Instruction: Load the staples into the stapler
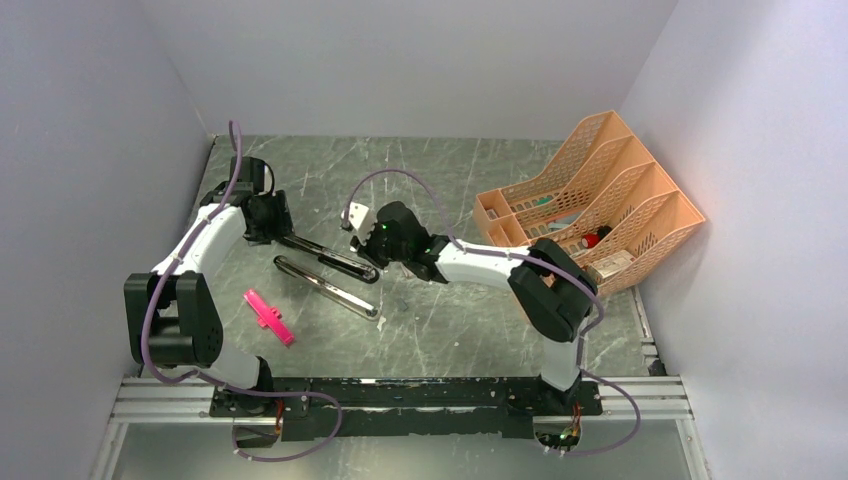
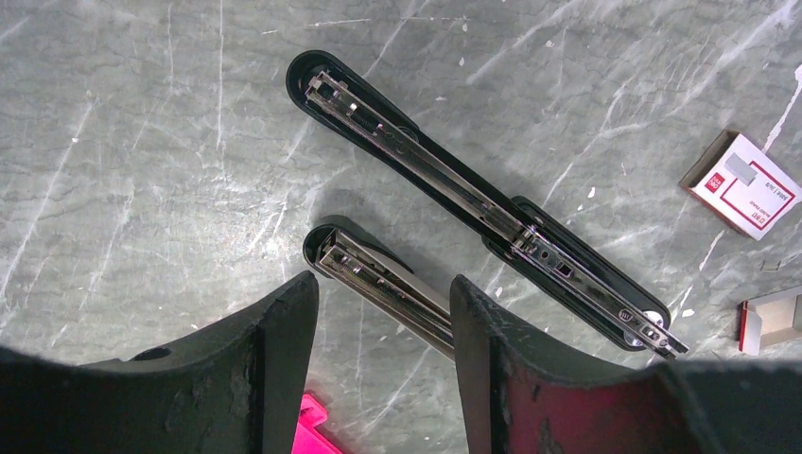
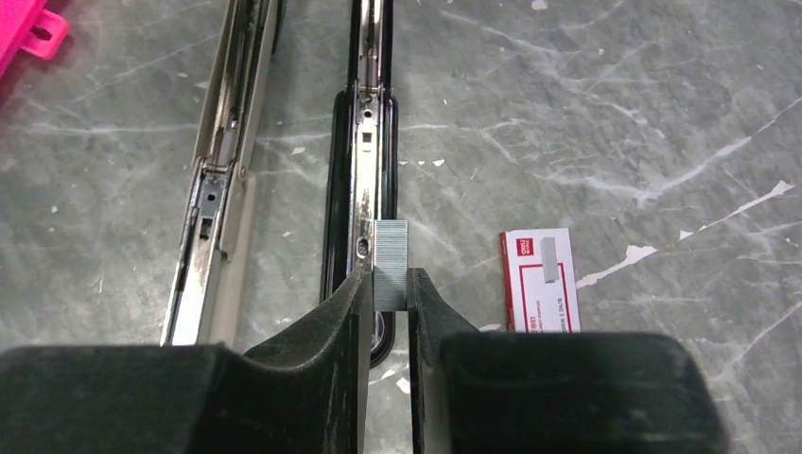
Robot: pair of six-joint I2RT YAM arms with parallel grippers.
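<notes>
A black stapler [image 1: 350,264] lies opened out on the table, its metal channel [image 3: 362,180] facing up. Close beside it, nearly parallel, is a second opened stapler [image 1: 325,287], silvery in the right wrist view. My right gripper is shut on a grey staple strip [image 3: 390,248], which appears over the black stapler's end; whether it touches the channel I cannot tell. In the left wrist view my left gripper stands open, its fingers [image 2: 291,317] apart, with the second stapler [image 2: 378,284] showing below the gap.
A white and red staple box [image 3: 544,279] lies right of the black stapler, near a small open box piece [image 2: 771,322]. A pink plastic object [image 1: 268,317] sits at the front left. An orange organizer [image 1: 590,195] fills the right side.
</notes>
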